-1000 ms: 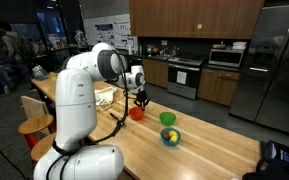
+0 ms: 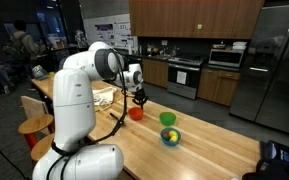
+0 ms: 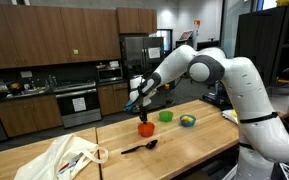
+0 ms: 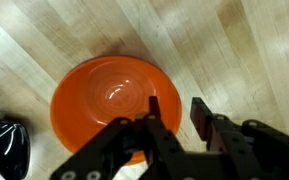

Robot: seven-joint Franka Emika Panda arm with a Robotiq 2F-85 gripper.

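Note:
An orange-red bowl (image 4: 114,95) lies below my gripper in the wrist view, looking empty. The two fingers stand apart: one is over the inside of the bowl, the other past its rim, so the right-hand rim runs between them from above. Whether they touch the rim cannot be told. In exterior view 1 the gripper (image 2: 139,98) is just above the red bowl (image 2: 135,114). Exterior view 2 also has the red bowl (image 3: 145,129) beneath the gripper.
A green bowl (image 2: 168,118) and a blue bowl (image 2: 170,136) with colourful items stand nearby. A black utensil (image 3: 141,146) lies beside the red bowl, its glossy dark head (image 4: 6,145) at the wrist view's left. White cloth (image 3: 69,158) covers one table end. Bare wood is free elsewhere.

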